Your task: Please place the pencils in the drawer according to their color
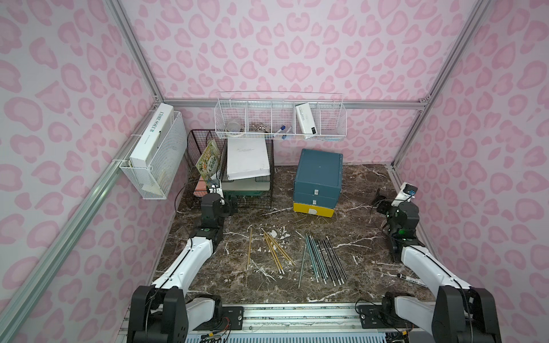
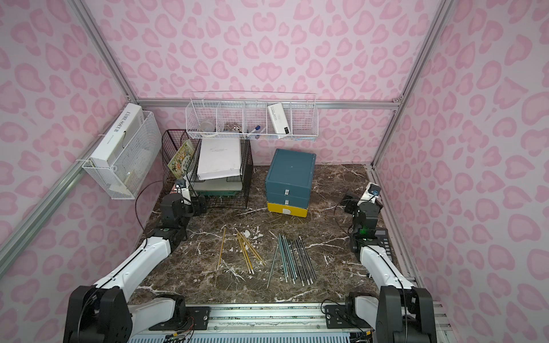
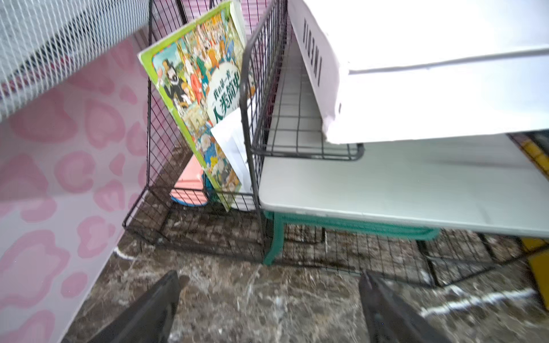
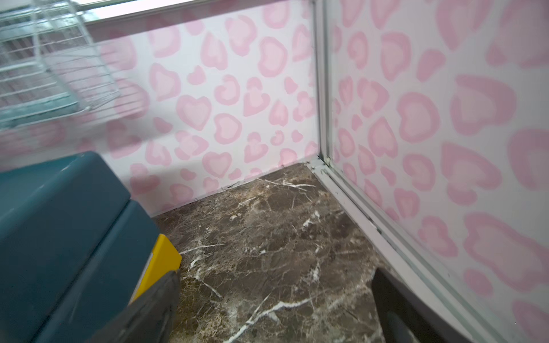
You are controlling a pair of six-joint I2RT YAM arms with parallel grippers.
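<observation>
Yellow pencils (image 1: 271, 251) lie on the marble table at centre left, one apart from the others. To their right are several teal pencils (image 1: 316, 258) and several black pencils (image 1: 334, 260), roughly side by side. The drawer unit (image 1: 315, 191), two blue-green drawers above a yellow one, stands behind them with its drawers closed. My left gripper is open before the black wire rack, nothing between its fingers. At the right side of the table, my right gripper is open and empty, with the drawer unit to its left. Neither gripper is near the pencils.
The black wire rack (image 3: 251, 114) holds a book (image 3: 200, 97) and a white box (image 3: 446, 85). A white wire basket (image 1: 280, 117) hangs at the back above the table. Bare table lies right of the drawer unit.
</observation>
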